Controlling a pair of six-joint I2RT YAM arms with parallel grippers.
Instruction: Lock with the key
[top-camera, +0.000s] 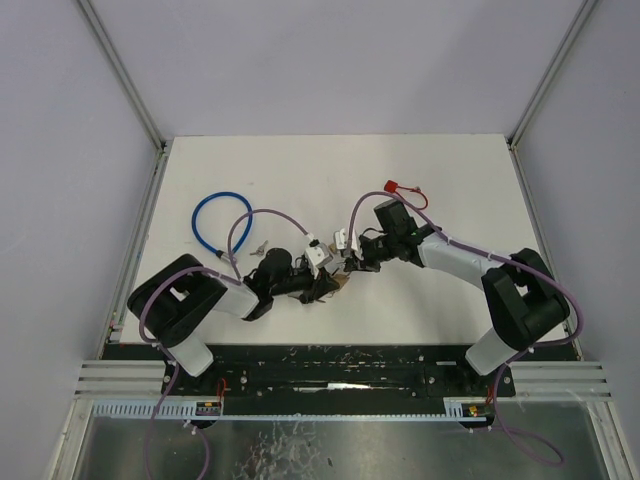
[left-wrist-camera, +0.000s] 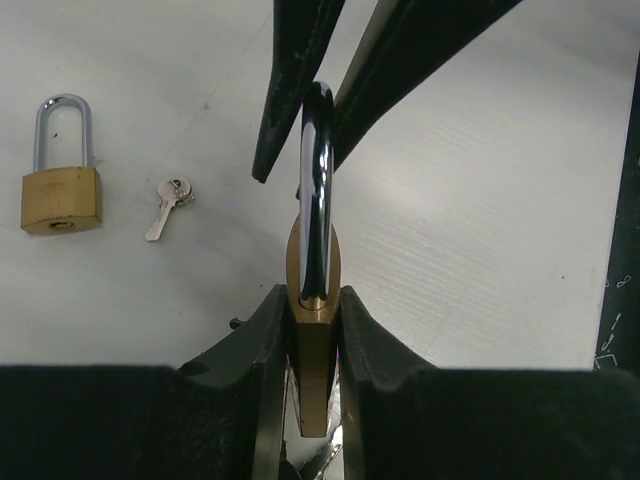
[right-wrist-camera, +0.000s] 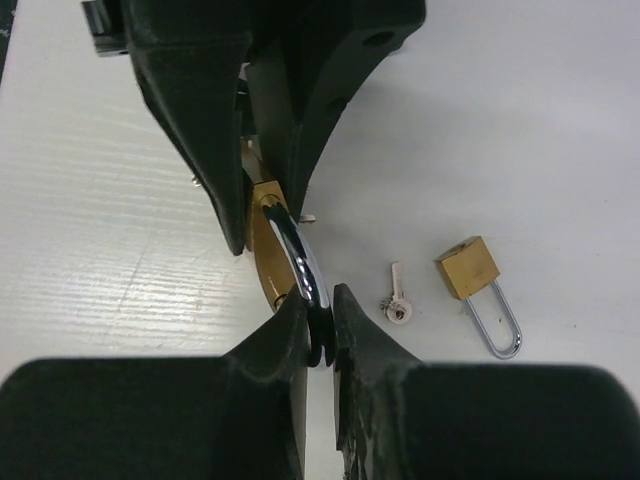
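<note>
A brass padlock (left-wrist-camera: 315, 370) with a shiny steel shackle (left-wrist-camera: 316, 200) is held between both arms. My left gripper is shut on its body. Opposite it, my right gripper is shut on the curved end of the shackle (right-wrist-camera: 296, 250). In the right wrist view the brass body (right-wrist-camera: 268, 262) sits between the left gripper's dark fingers. A silver key (left-wrist-camera: 168, 207) lies on the table in the left wrist view, apart from both grippers. Whether a key is in the held padlock cannot be made out.
A second brass padlock (left-wrist-camera: 62, 198), its long shackle raised, lies by the key. In the top view a blue cable lock (top-camera: 197, 225) rests at the left, and a red lock (top-camera: 391, 187) with a cord at the back right. The table's front is clear.
</note>
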